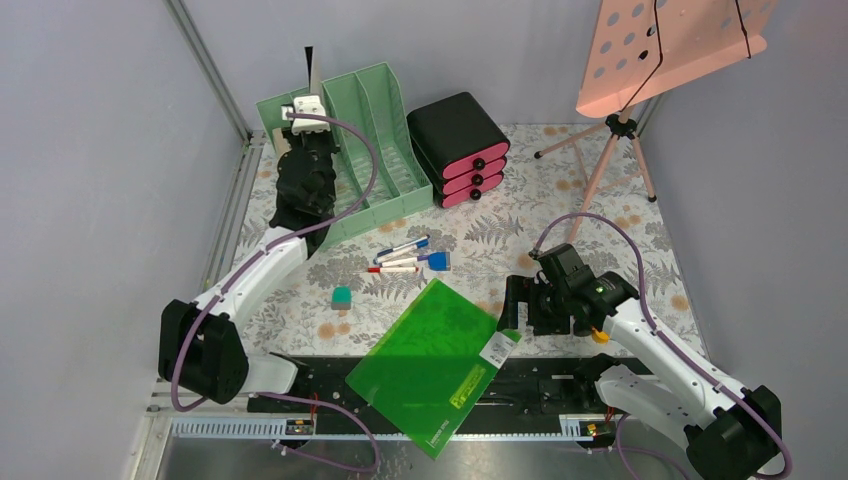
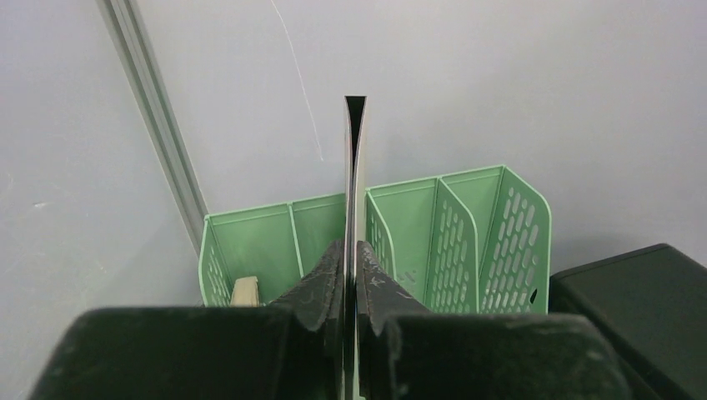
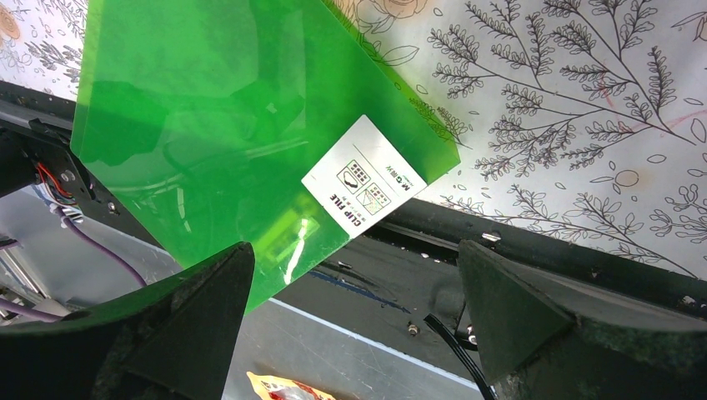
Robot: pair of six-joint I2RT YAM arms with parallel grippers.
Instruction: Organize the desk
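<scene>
My left gripper is shut on a thin folder-like item (image 2: 357, 167) held upright, edge on, its top black and pale. It is over the left part of the green divided organizer (image 1: 385, 208), in front of the back wall; whether the item touches the bottom is hidden. A green transparent folder (image 1: 425, 360) with a white label (image 3: 364, 177) lies across the table's front edge. My right gripper stands open at that folder's labelled corner, nothing between its fingers. Several markers (image 1: 398, 261) and a blue brush-like item (image 1: 439, 261) lie mid-table, with a teal eraser (image 1: 341, 298) nearby.
A black box with pink drawers (image 1: 458, 150) stands right of the organizer. A pink easel (image 1: 610, 170) is at the back right. A beige item (image 2: 245, 292) sits in the organizer's leftmost slot; its right-hand slots look empty. The table's middle right is clear.
</scene>
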